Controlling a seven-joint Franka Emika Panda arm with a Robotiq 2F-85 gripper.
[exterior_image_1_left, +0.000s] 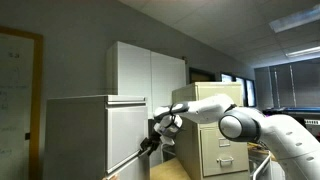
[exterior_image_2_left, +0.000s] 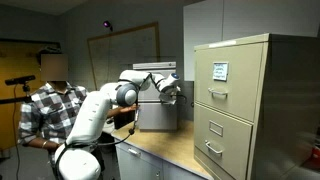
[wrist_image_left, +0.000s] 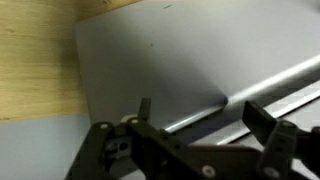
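Note:
A grey metal box-like appliance (exterior_image_1_left: 75, 135) stands on the counter, its pale front facing my arm. My gripper (exterior_image_1_left: 152, 143) is beside its front edge in exterior view 1. Exterior view 2 shows the same appliance (exterior_image_2_left: 157, 115) at the far end of the counter, the arm reaching across it. In the wrist view my gripper is open, its two dark fingers wide apart. Beneath them lies a smooth grey metal panel (wrist_image_left: 140, 65) with a slanting, dark-shadowed lip. Whether the fingers touch the panel cannot be told.
A tall beige filing cabinet (exterior_image_2_left: 230, 105) stands at the near right of the counter. White wall cupboards (exterior_image_1_left: 133, 70) rise behind the appliance. Bare wooden counter (exterior_image_2_left: 180, 148) shows between the filing cabinet and the appliance.

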